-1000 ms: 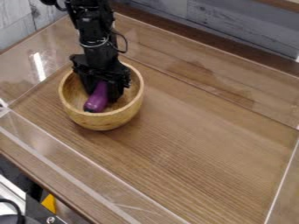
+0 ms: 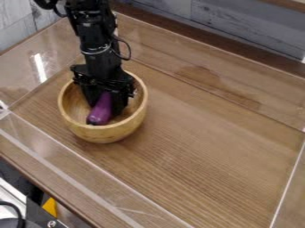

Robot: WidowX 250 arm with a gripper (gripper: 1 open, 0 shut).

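Observation:
A wide tan bowl (image 2: 102, 129) stands on the wooden table at the left of the camera view. Inside it lies a purple elongated object (image 2: 99, 111), partly covered by my black gripper (image 2: 103, 100), which reaches down from the top into the bowl. The gripper appears shut on the purple object, though its fingertips are largely hidden against the dark parts of the arm.
Bare wooden table (image 2: 215, 142) fills the centre and right, clear of objects. A pale wall runs along the back right. The table's edge at lower left has dark cables and a small yellow item beyond it.
The gripper and purple object show only a slight shift within the bowl; the bowl stays about where it was.

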